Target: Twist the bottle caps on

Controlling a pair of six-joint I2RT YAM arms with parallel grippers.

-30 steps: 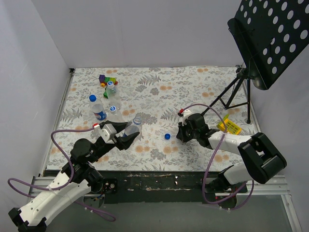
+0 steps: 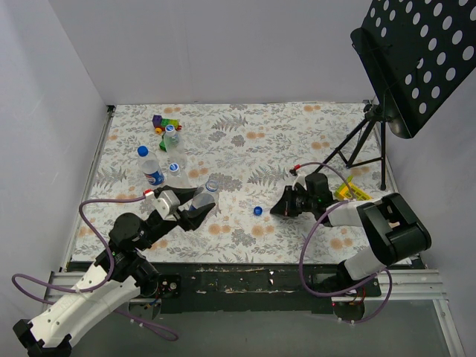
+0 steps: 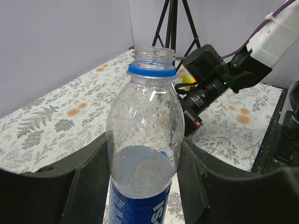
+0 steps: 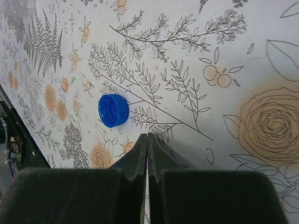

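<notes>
My left gripper (image 2: 197, 208) is shut on an uncapped plastic bottle (image 3: 145, 116) with a blue neck ring and blue label, held upright at the front of the table. A loose blue cap (image 2: 258, 210) lies on the cloth to its right, seen rim-side in the right wrist view (image 4: 113, 110). My right gripper (image 2: 275, 210) is low over the cloth, just right of that cap, shut with nothing visible between its fingers. Other bottles (image 2: 151, 166) stand behind the left gripper, at the left side of the table.
Coloured toy blocks (image 2: 165, 123) lie at the back left. A yellow plastic item (image 2: 352, 190) is at the right, beside a black stand (image 2: 375, 119). The middle back of the flowered table (image 2: 268, 134) is clear.
My right gripper has tilted over the last second, with its fingertips still low near the cap. The left gripper and bottle have not moved.
</notes>
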